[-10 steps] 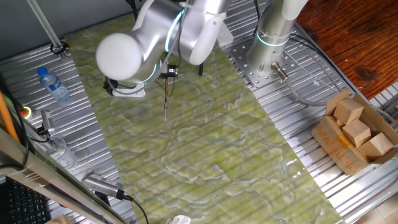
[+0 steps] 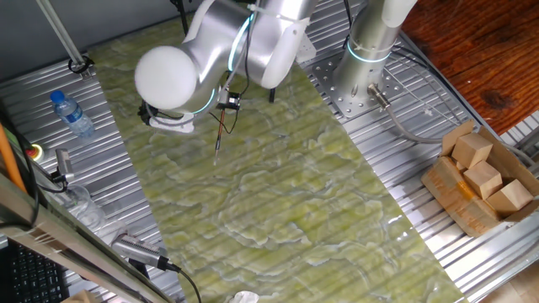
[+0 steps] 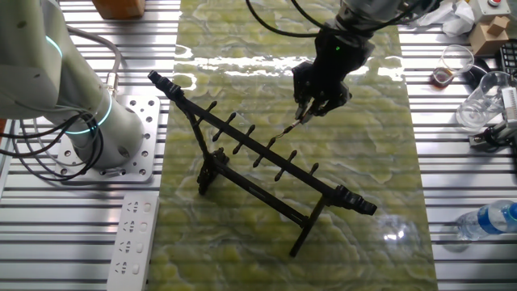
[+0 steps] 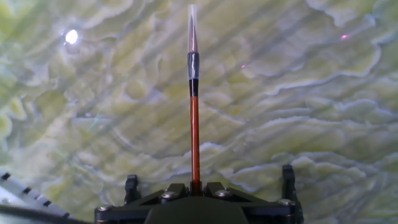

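Observation:
A writing brush (image 4: 194, 137) with an orange-brown handle and a clear cap over its tip stands out straight from my gripper, which is shut on the handle's end. In exterior view 2, the dark gripper (image 3: 311, 109) is above a black rack (image 3: 258, 149) with a row of small pegs. There the brush (image 3: 286, 131) slants toward the rack's top bar, its tip close to a peg; whether they touch, I cannot tell. Exterior view 1 shows the brush (image 2: 220, 139) hanging below the arm, tip down, while the arm hides most of the rack.
A green marbled mat (image 2: 278, 210) covers the middle of the table, largely bare. Along one side are a water bottle (image 2: 74, 116) and clear cups (image 3: 485, 101). A cardboard box (image 2: 459, 198) of wooden blocks and a power strip (image 3: 133, 242) lie near the robot base.
The brush tip has swung slightly left in exterior view 1, and the arm's rounded joint has shifted a little. My grip on the brush looks unchanged.

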